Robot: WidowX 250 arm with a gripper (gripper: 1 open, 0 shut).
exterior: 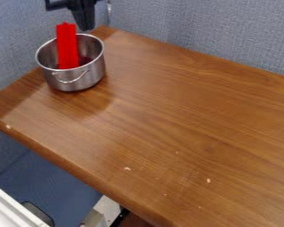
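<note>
A red upright block (67, 44) stands inside a steel pot (81, 74) with a wire handle, at the back left corner of the wooden table. My gripper (78, 11) is at the top edge of the view, above the pot and clear of the block, mostly cut off by the frame. Whether its fingers are open or shut cannot be made out.
The rest of the tabletop is bare apart from a few small specks. Blue-grey walls border the back and left. A white object (10, 211) is at the lower left, below the table.
</note>
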